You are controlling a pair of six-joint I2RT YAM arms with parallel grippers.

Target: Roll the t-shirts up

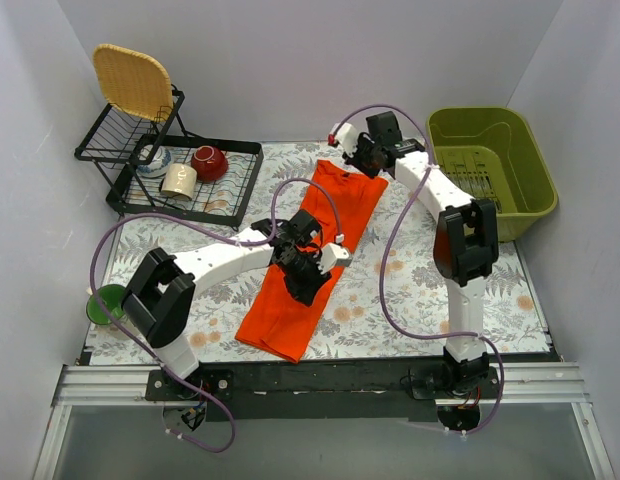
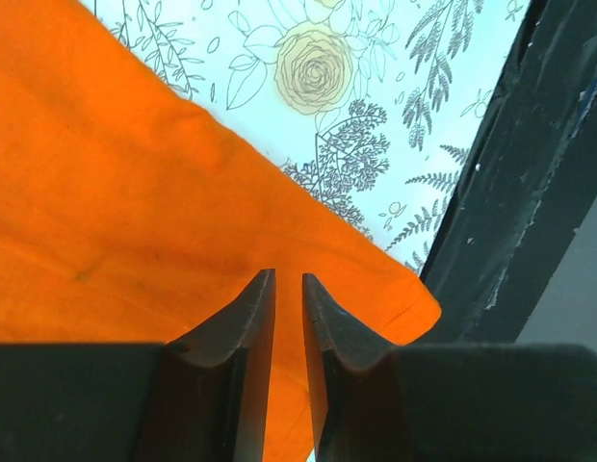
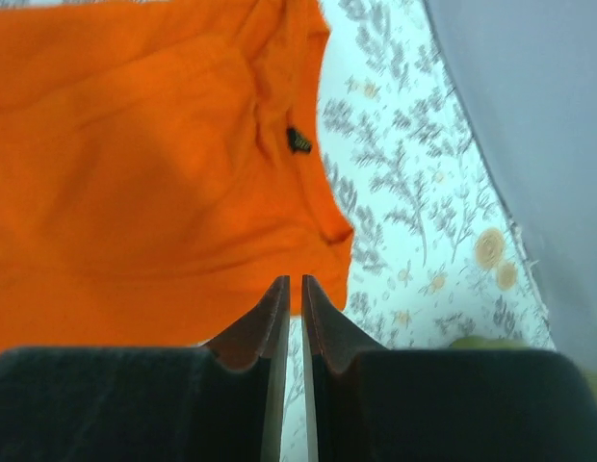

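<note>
An orange T-shirt [image 1: 280,320] lies flat and long, running diagonally from the front edge to the back of the patterned table [image 1: 410,310]. My left gripper is shut over its front part, near a corner by the table's edge, with nothing seen between the fingers. My right gripper is above the back end, by a corner with a small dark patch; its fingertips stand close together, with nothing visible between them.
An olive bin [image 1: 530,180] stands at back right, a black dish rack [image 1: 220,214] with bowl and mugs at back left, and a green mug [image 1: 104,305] at left front. The right middle of the table is clear.
</note>
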